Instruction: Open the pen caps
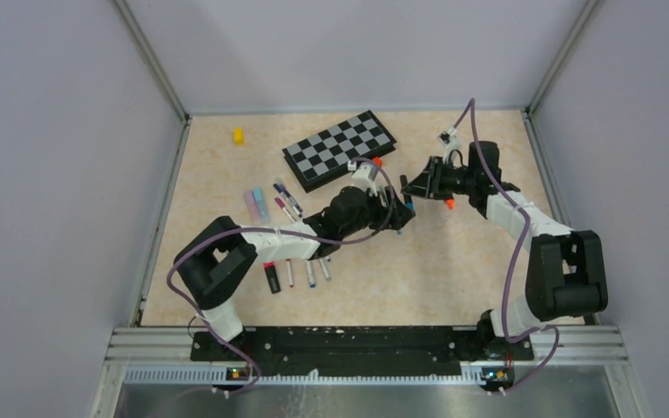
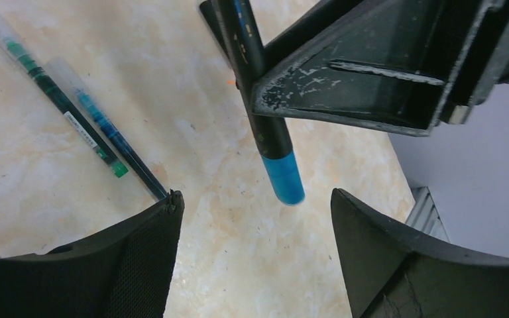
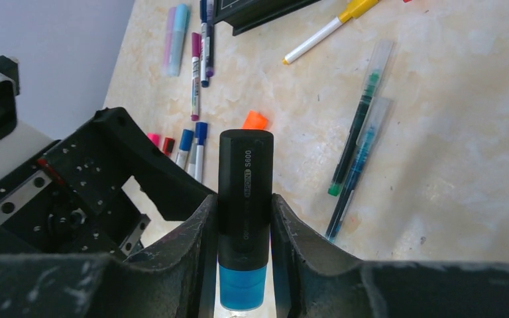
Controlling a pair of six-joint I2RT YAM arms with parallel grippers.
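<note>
A black marker with a blue end is gripped around its body by my right gripper, which is shut on it above the table. In the right wrist view the black marker [image 3: 246, 192] stands upright with its blue end [image 3: 242, 288] at the bottom. My left gripper is part open, its two fingers wide apart. In the left wrist view the blue end [image 2: 283, 177] shows between and beyond those fingers, and I see no contact. From above, the left gripper [image 1: 406, 218] is close beside the blue end [image 1: 410, 205].
Green [image 3: 354, 136] and blue pens [image 3: 358, 172] with clear caps lie on the table nearby. A yellow-capped marker [image 3: 318, 38] and a checkered board [image 1: 340, 148] are farther back. Several markers lie at left beneath my left arm. The front right table area [image 1: 418, 287] is clear.
</note>
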